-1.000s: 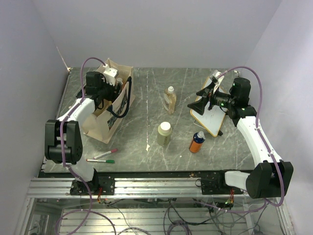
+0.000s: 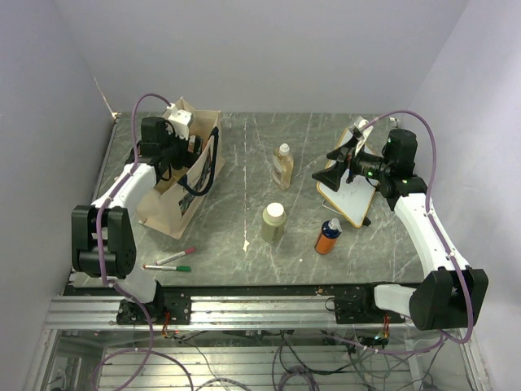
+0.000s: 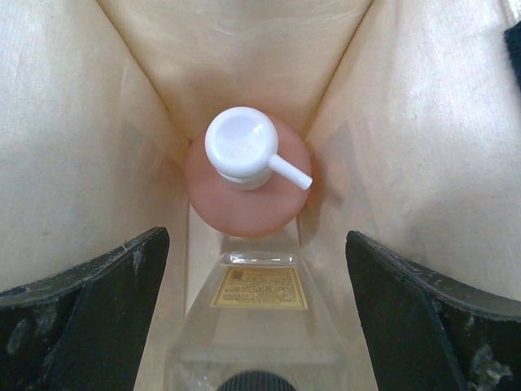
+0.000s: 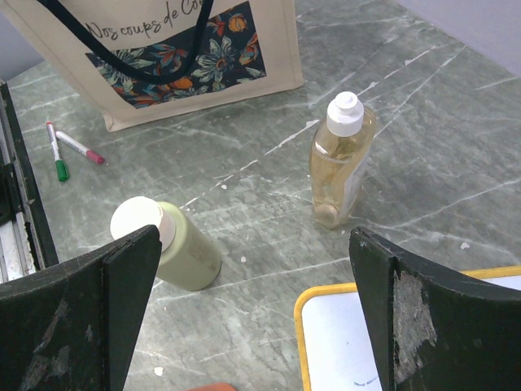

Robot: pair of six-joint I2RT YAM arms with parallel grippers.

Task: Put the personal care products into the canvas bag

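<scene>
My left gripper is open inside the canvas bag (image 2: pixel 171 212), above a clear square container (image 3: pixel 259 318) with a gold label; behind that a pink pump bottle (image 3: pixel 224 204) sits in the bag. My right gripper hangs open over the whiteboard at the right. On the table stand an amber clear bottle (image 2: pixel 283 167), a sage-green bottle with white lid (image 2: pixel 273 224) and an orange bottle with dark-blue top (image 2: pixel 328 236). The bag's print faces the table's middle in the right wrist view.
The whiteboard (image 2: pixel 350 204) lies at the right. Markers (image 2: pixel 175 257) lie at the front left, below the bag. Bare table runs between the bag and the bottles.
My left arm has shifted slightly within the bag. The right arm and the bottles on the table have not moved.
</scene>
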